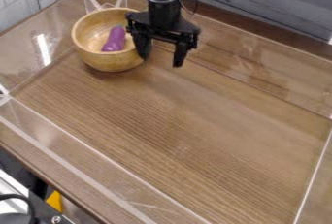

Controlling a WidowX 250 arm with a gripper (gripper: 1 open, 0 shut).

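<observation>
My black gripper (163,46) is open, low over the table just right of a light wooden bowl (109,62), its left finger at or near the bowl's right side; I cannot tell if they touch. A purple object (115,39) sits inside the bowl, left of the gripper. Nothing shows between the fingers.
The wooden table (195,141) is clear in the front and on the right. Light walls bound it at the back and sides, with the bowl near the back left.
</observation>
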